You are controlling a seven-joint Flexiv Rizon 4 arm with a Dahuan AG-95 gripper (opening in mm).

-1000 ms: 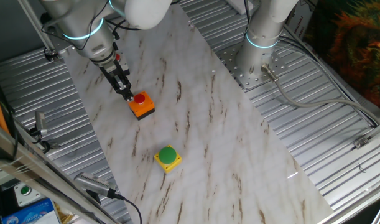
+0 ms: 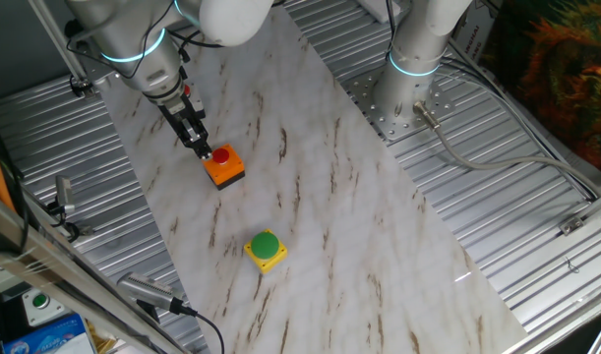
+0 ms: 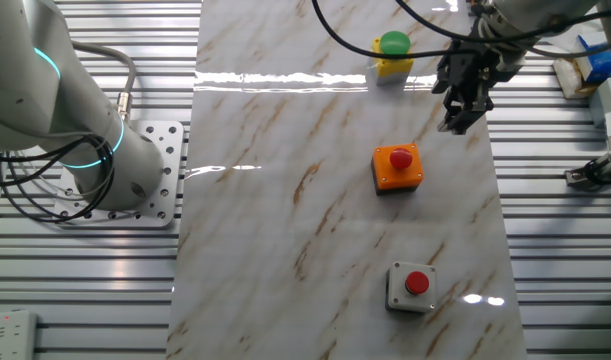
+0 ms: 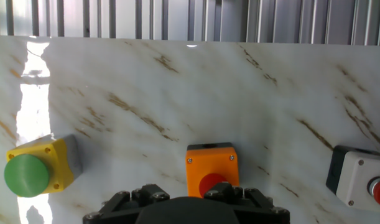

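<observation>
An orange box point(image 2: 224, 171) with a red push button point(image 2: 220, 155) sits on the marble-patterned table. Beside that button, on its far-left side in exterior view 1, is my gripper point(image 2: 204, 153), pointing down. Exterior view 2 has the gripper point(image 3: 455, 122) off to the upper right of the orange box point(image 3: 397, 176). In the wrist view, a gap separates the dark fingers point(image 4: 153, 192), with nothing held between them; the red button point(image 4: 212, 183) appears just beyond, its lower part hidden. Whether any finger touches the box cannot be told.
A yellow box with a green dome button point(image 2: 266, 245) stands apart on the table. A white box with a red button point(image 3: 417, 283) lies on the orange box's other side. Black cables point(image 3: 357, 43) cross exterior view 2. Bare tabletop point(image 3: 285, 220) spreads toward the robot base.
</observation>
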